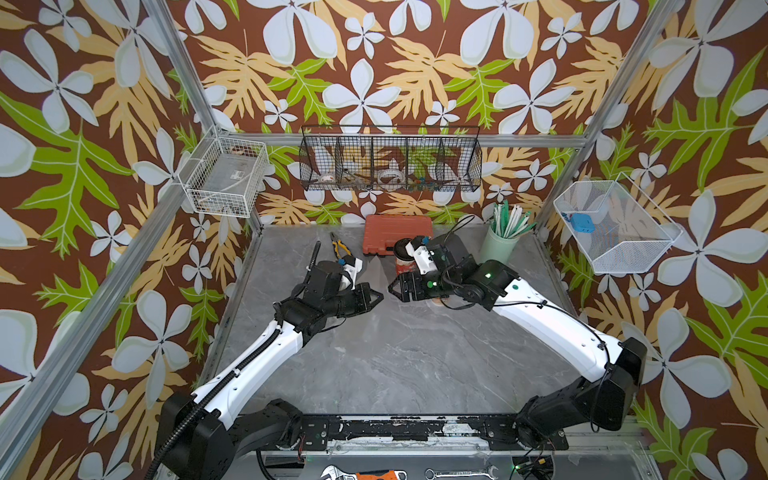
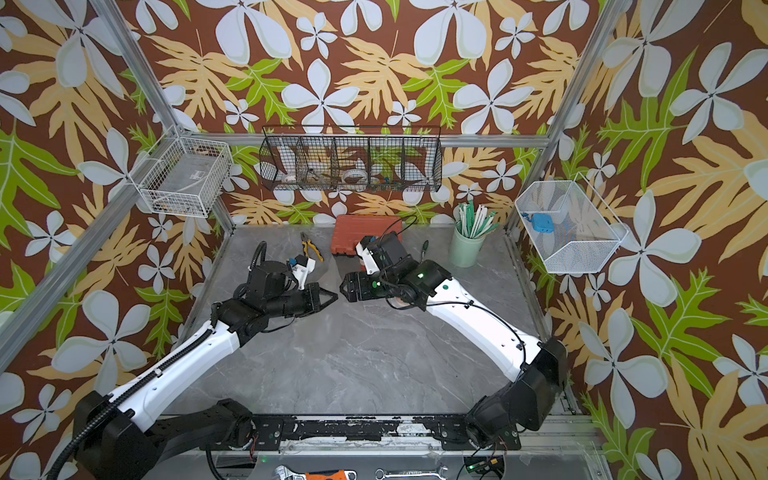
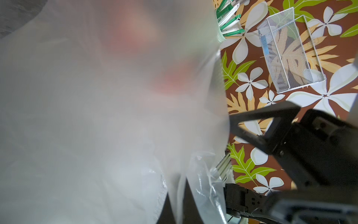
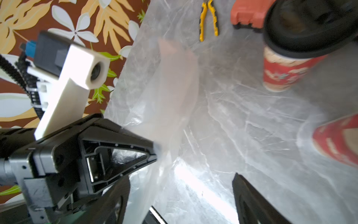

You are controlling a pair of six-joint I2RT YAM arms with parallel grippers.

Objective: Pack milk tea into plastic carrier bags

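Note:
A thin, translucent plastic bag (image 4: 176, 80) hangs from my left gripper, which is shut on its film. The bag (image 3: 93, 123) fills most of the left wrist view, with blurred red patches showing through. My right gripper (image 1: 398, 288) stands open just right of the left one, with nothing between its fingers. A red paper cup with a black lid (image 4: 281, 69) stands upright on the table in the right wrist view. A second red cup (image 4: 341, 140) is cut off by the right edge; the right arm mostly hides both cups in the top views.
A red case (image 2: 360, 232) and yellow-handled pliers (image 2: 312, 246) lie at the back. A green holder of straws (image 2: 464, 249) stands at the back right. Wire baskets hang on the walls. The front half of the table (image 1: 400, 368) is clear.

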